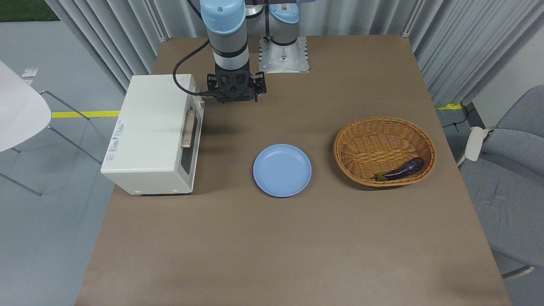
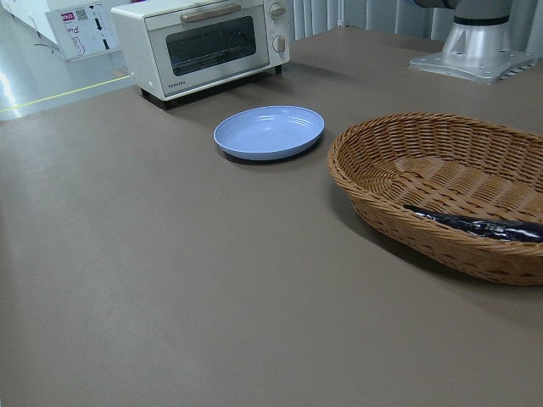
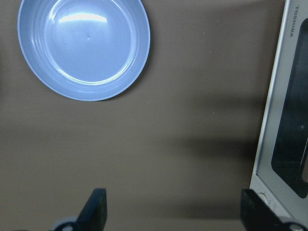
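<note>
My gripper is open with nothing between its fingers, high near the back end of a white Toshiba toaster oven (image 1: 143,122), whose glass door (image 2: 212,47) is closed. A blue plate (image 1: 281,170) lies flat on the table to the right of the oven in the front view; it also fills the top left of the wrist view (image 3: 84,45). A brown wicker basket (image 1: 377,143) stands further right, with a dark purple eggplant (image 1: 405,169) lying inside it.
The brown table (image 1: 285,250) is clear in front of the plate and between plate and basket. The robot's base plate (image 1: 283,60) is at the back. A grey chair (image 1: 505,194) stands beyond the right edge.
</note>
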